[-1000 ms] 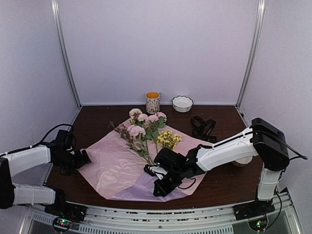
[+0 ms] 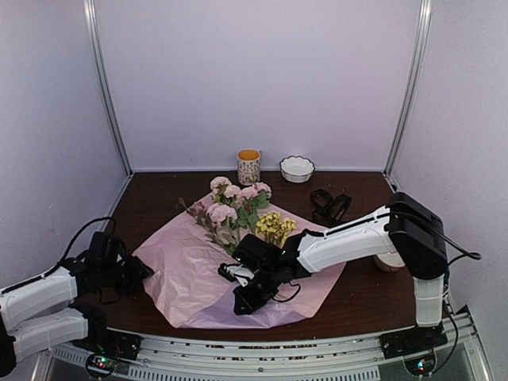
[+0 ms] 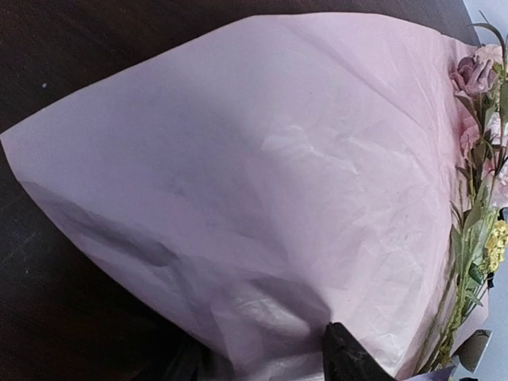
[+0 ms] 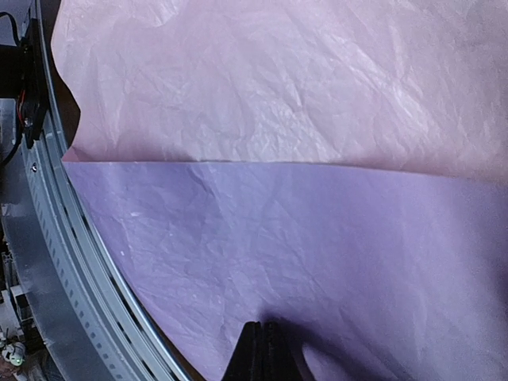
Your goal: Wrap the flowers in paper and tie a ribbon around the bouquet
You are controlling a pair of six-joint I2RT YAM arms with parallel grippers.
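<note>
Pink wrapping paper [image 2: 178,270] is spread over the dark table, its near side folded back as a purple flap [image 4: 238,230]. On it lie the fake flowers, pink blooms [image 2: 222,213] and a yellow bunch [image 2: 274,227], stems toward me. At the paper's left edge is my left gripper [image 2: 144,274]; its fingers [image 3: 345,355] stand apart, with creased paper [image 3: 270,317] showing between them. My right gripper is shut over the purple flap, nothing visible between its tips. In the top view the right arm covers the lower stems.
Behind the flowers stand a patterned mug [image 2: 248,168] and a white bowl [image 2: 297,168]. A black strap [image 2: 329,208] lies right of the paper. Another bowl [image 2: 390,262] is partly hidden by the right arm. The table's far left is bare.
My right gripper has slid left along the near part of the paper. The left gripper has shifted slightly right and nearer to me, and the paper's left corner has drawn in a little.
</note>
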